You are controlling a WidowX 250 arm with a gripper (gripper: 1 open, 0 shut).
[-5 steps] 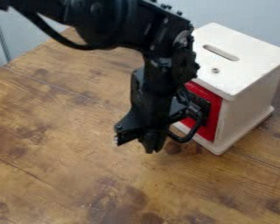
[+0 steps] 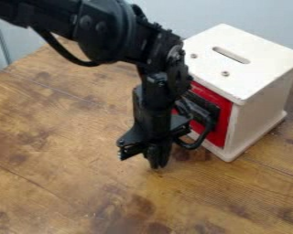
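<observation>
A white wooden box (image 2: 247, 69) with a slot in its top and a red front panel (image 2: 214, 133) stands at the right. My black gripper (image 2: 157, 159) hangs low over the table just in front and left of the red panel, pointing down. Its fingers look shut, with nothing visible between them. The arm hides part of the panel.
The brown wooden table (image 2: 63, 155) is clear to the left and in front. A pale wall (image 2: 33, 41) is at the back left, behind the table's edge.
Over the last second my arm has shifted a little to the left, uncovering more of the box's top. The box has not moved.
</observation>
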